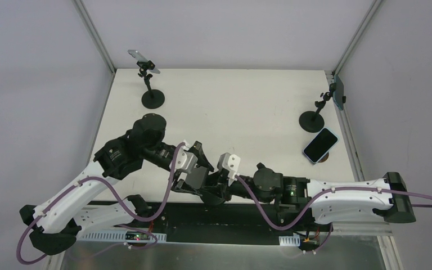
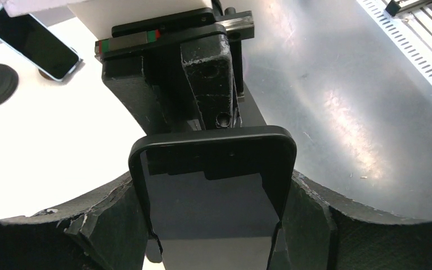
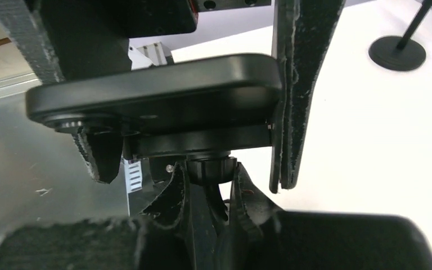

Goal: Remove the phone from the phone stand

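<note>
In the top view, both grippers meet at the front centre of the board over a black phone stand. A dark phone (image 2: pixel 214 202) sits between the fingers of my left gripper in its wrist view, the fingers at either side of it. Whether they press on it is unclear. In the right wrist view, the phone (image 3: pixel 152 90) shows edge-on atop a stand (image 3: pixel 211 169), whose neck lies between the fingertips of my right gripper. The stand's lower part is mostly hidden.
Two stands holding phones stand at the back left (image 1: pixel 152 98) and right (image 1: pixel 311 121). A loose phone (image 1: pixel 320 146) lies at the right. The white board (image 1: pixel 230 107) is clear in the middle.
</note>
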